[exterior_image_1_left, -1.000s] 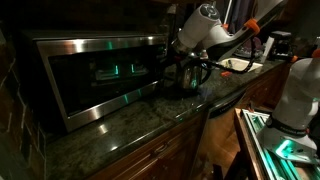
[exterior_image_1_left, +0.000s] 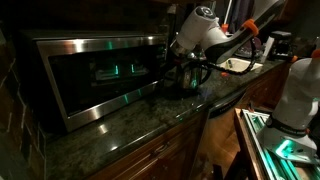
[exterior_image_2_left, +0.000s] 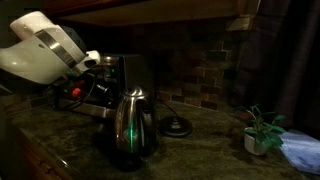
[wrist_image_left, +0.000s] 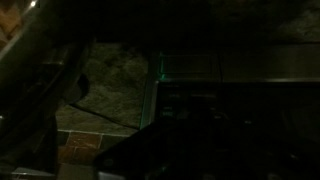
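A shiny metal kettle (exterior_image_2_left: 134, 125) stands upright on the dark stone counter (exterior_image_2_left: 215, 160) in exterior view 2. My gripper (exterior_image_2_left: 97, 84) hangs to the left of the kettle in that view, in front of the microwave (exterior_image_2_left: 138, 72). From exterior view 1, the same gripper (exterior_image_1_left: 176, 58) is near the right end of the microwave (exterior_image_1_left: 105, 75), above the counter. Its fingers look shut, and nothing shows between them. The wrist view is very dark, with the kettle's curved side (wrist_image_left: 40, 60) apparently at left; the fingertips are hard to make out there.
A black round base (exterior_image_2_left: 175, 126) with a cord lies behind the kettle. Farther right are a potted plant (exterior_image_2_left: 263, 130) and a pale cloth or bag (exterior_image_2_left: 301, 150). Open counter (exterior_image_1_left: 100, 145) lies before the microwave. A sink (exterior_image_1_left: 238, 64) is at the far right.
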